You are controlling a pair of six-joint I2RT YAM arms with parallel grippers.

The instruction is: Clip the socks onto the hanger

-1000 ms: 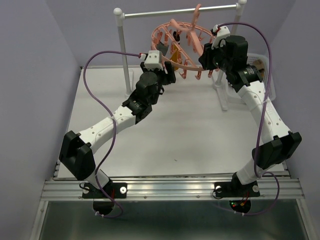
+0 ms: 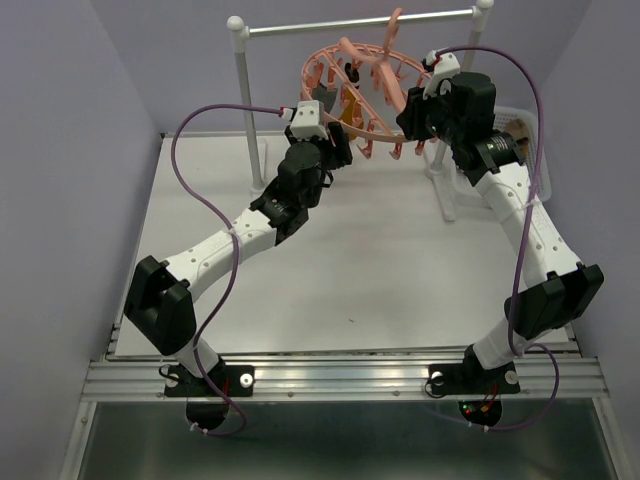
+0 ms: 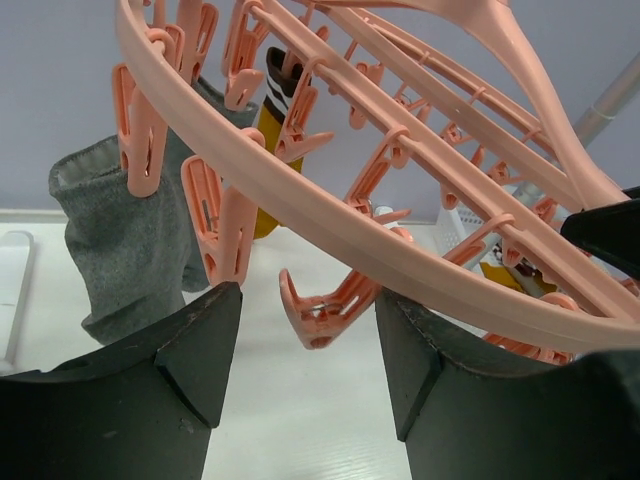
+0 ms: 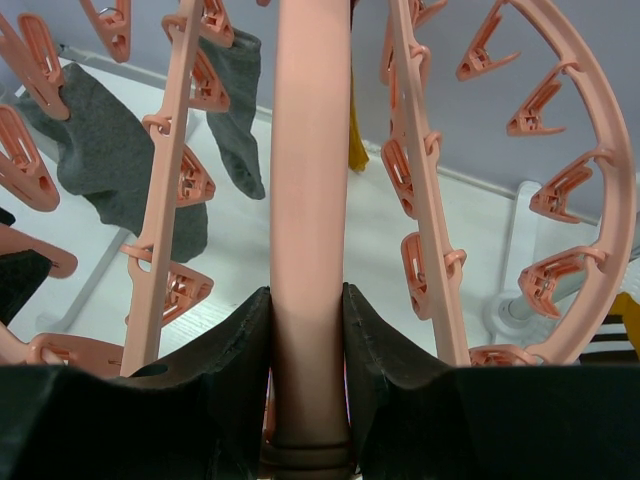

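A round pink hanger (image 2: 365,132) with many clips hangs from a white rail. A grey sock (image 3: 130,235) and a yellow and black sock (image 3: 272,120) hang from it at the far left in the left wrist view. My left gripper is part open at the near rim, a pink clip (image 3: 325,315) between its fingers but apart from both. In the right wrist view, my right gripper is shut on a thick pink bar (image 4: 310,180) of the hanger, and the grey sock (image 4: 110,150) hangs behind to the left.
A white basket (image 2: 515,130) with things in it stands at the back right. The rack's white posts (image 2: 247,105) flank the hanger. The white table (image 2: 330,270) is bare in the middle.
My left arm has shifted slightly to the right, its gripper staying near the hanger's rim. The right arm and the hanger look almost still.
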